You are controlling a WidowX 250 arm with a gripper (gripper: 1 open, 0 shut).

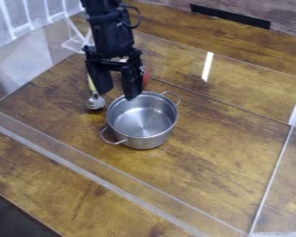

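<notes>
The black gripper (114, 81) hangs open above the back-left rim of a steel pot (143, 128) with two side handles. Behind the gripper a red object (143, 80) is mostly hidden. A spoon-like utensil with a pale yellow-green handle and metal head (96, 99) lies left of the pot, partly covered by the arm. Whether anything sits between the fingers is not visible.
The wooden table (213, 176) is clear to the right and in front of the pot. Transparent panels border the workspace at left and right, and a dark strip (231, 15) runs along the back.
</notes>
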